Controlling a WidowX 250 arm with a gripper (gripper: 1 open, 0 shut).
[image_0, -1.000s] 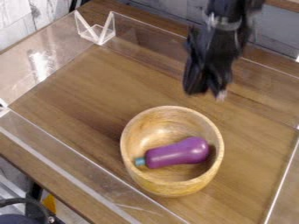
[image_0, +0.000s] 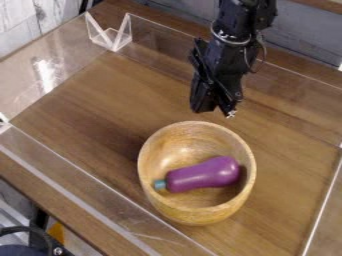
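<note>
My black gripper (image_0: 211, 102) hangs over the wooden table, above and behind a wooden bowl (image_0: 163, 150); its fingers look shut, with nothing visible between them. In the bowl at the lower middle lies a purple eggplant-like object (image_0: 205, 172) with a blue-green tip.
Clear plastic walls edge the table (image_0: 80, 115), with a clear bracket (image_0: 110, 31) at the back left. The table is bare left and right of the bowl. Some dark hardware shows at the lower left corner.
The gripper sits a little lower in the view than about a second ago. The bowl and purple object have not moved.
</note>
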